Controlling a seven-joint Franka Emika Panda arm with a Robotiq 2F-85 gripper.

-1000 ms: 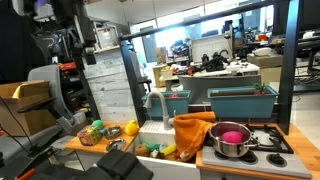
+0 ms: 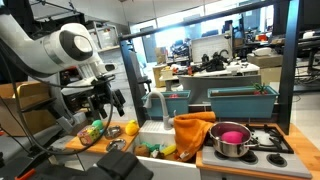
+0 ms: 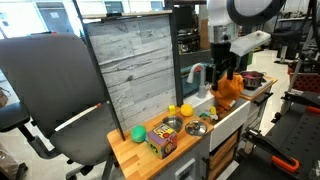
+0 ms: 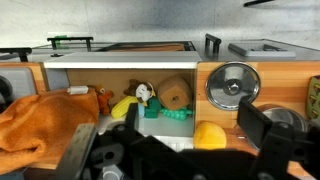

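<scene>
My gripper [image 2: 108, 108] hangs above the left part of the counter, pointing down. In the wrist view the dark fingers of the gripper stand wide apart, so it is open, with nothing held between them. Beneath it, a white basin [image 4: 85, 78] holds a yellow piece [image 4: 122, 107], a brown-and-white toy [image 4: 143, 92], a brown round piece [image 4: 174, 93] and a green toy [image 4: 174, 114]. A yellow ball [image 4: 210, 135] lies beside the basin, near a round metal lid [image 4: 233, 84] and a metal bowl [image 4: 283, 122]. An orange towel [image 4: 50, 130] drapes over the opposite side.
A metal pot [image 2: 231, 147] with something pink inside stands on the stove [image 2: 268, 143]. The faucet [image 2: 158, 103] rises behind the basin. Near the counter's end, a colorful box [image 3: 161, 140] and a green ball [image 3: 138, 133] sit close together. Blue bins [image 2: 242, 106] stand at the back.
The arm has come down a long way from high above the counter, and the gripper now hangs lower. The objects on the counter look unmoved.
</scene>
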